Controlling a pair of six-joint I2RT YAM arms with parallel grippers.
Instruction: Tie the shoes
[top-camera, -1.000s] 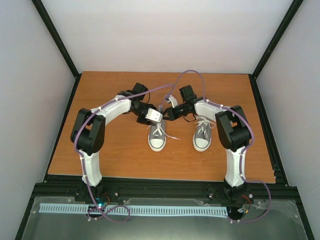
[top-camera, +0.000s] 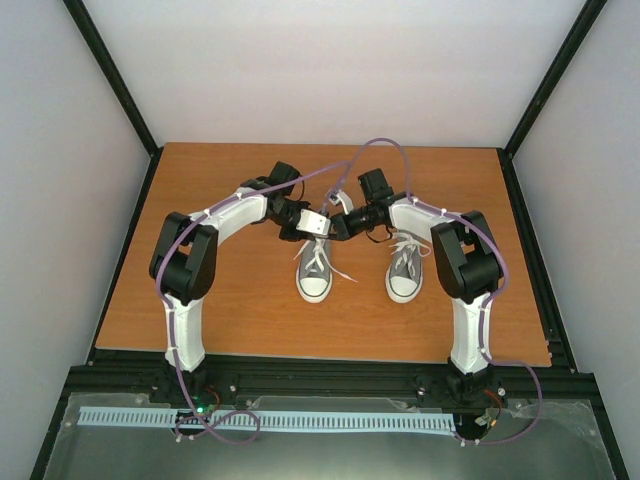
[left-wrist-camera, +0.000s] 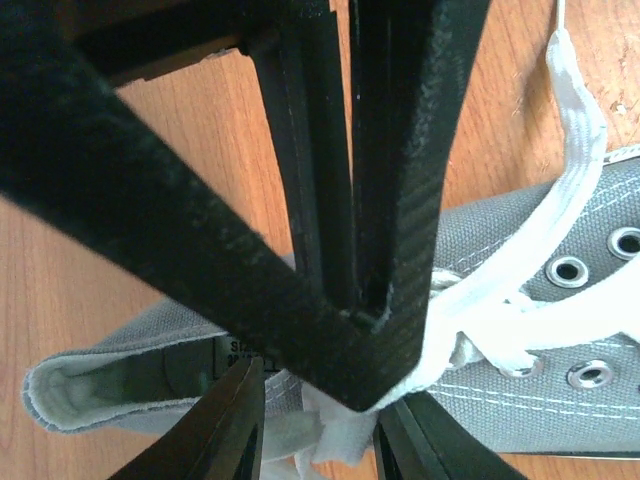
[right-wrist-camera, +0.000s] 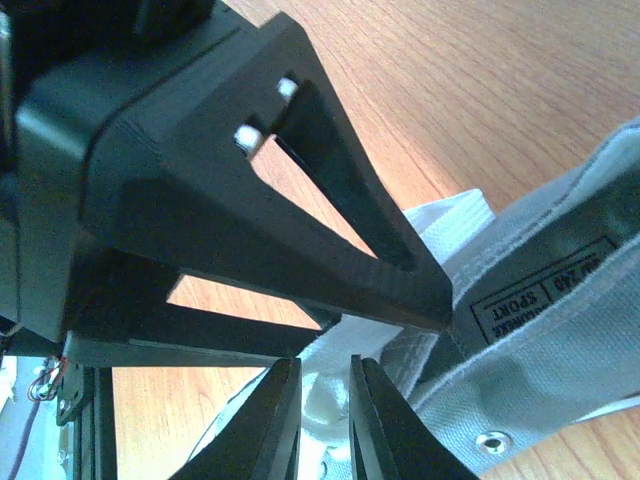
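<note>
The left grey shoe (top-camera: 314, 276) stands toe toward the front edge, its heel end hidden under both grippers. My left gripper is part open over the ankle opening, its fingers apart around the white lace and the other gripper's tip. From the right, my right gripper reaches to the same spot and is shut. White lace (left-wrist-camera: 435, 335) runs against the right gripper's tip; I cannot tell whether any is pinched. Another white lace end (left-wrist-camera: 575, 110) trails off the shoe's side.
A second grey shoe (top-camera: 404, 275) with loose white laces stands to the right, partly under the right arm. The wooden table (top-camera: 220, 320) is bare in front and to the sides. The two grippers nearly touch, leaving little room between them.
My left gripper has shifted slightly to the right, closer to the right gripper. Both shoes and the right arm look unmoved.
</note>
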